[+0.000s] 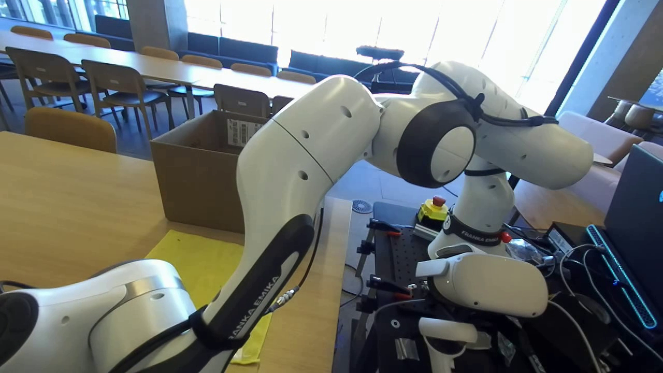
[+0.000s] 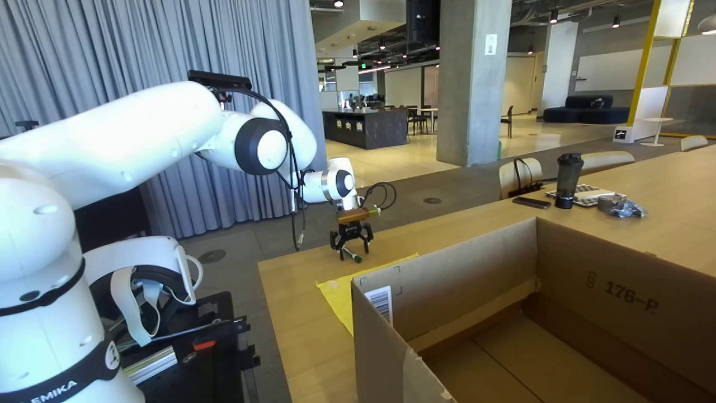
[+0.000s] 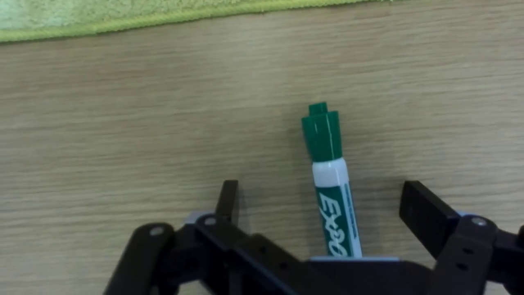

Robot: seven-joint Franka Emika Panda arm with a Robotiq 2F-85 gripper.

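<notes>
A green and white Expo marker [image 3: 334, 196] lies on the wooden table, its green cap pointing toward the yellow cloth in the wrist view. My gripper is open, one finger to each side of the marker, and touches neither side. The marker's lower end is hidden behind the gripper body. In exterior view 2 the gripper [image 2: 354, 254] hangs low over the table with the marker [image 2: 352, 255] between and below its fingers. Exterior view 1 shows the arm, but the gripper is out of that frame.
A yellow cloth [image 2: 339, 299] lies flat beside the marker. Past it stands a large open cardboard box [image 2: 456, 282], empty where its floor shows. A dark bottle [image 2: 568, 180], a phone [image 2: 531, 202] and small items lie farther along the table. Bare table [image 3: 123, 123] surrounds the marker.
</notes>
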